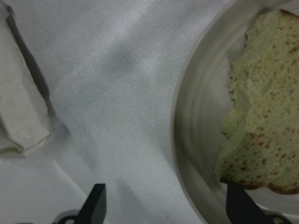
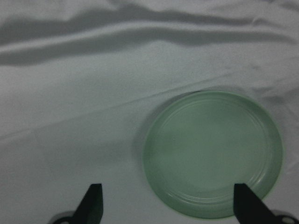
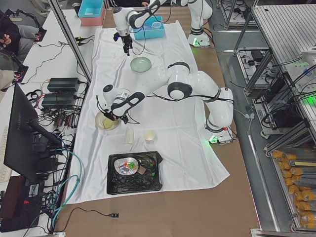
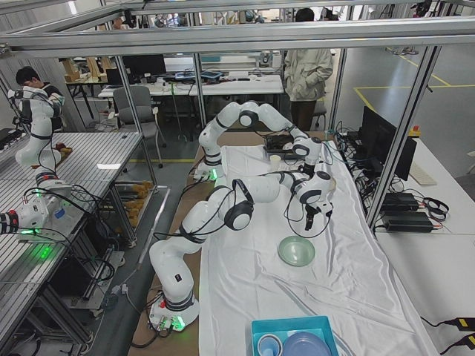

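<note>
A torn pancake (image 1: 261, 116) lies on a pale plate (image 1: 196, 93). My left gripper is open above the plate's edge and the cloth, with nothing between its fingers; a folded paper item (image 1: 21, 88) lies to its left. In the right wrist view an empty green plate (image 2: 212, 149) rests on the white cloth. My right gripper hangs open above it and the cloth, empty. In the camera left view the right gripper (image 3: 127, 49) is just behind the green plate.
A blue bin (image 4: 326, 326) with dishes sits at the right arm's end. A black tray (image 3: 133, 185) with a foil dish and small items lies at the opposite end, near a pale cup (image 3: 149, 136). Cloth around the green plate is clear.
</note>
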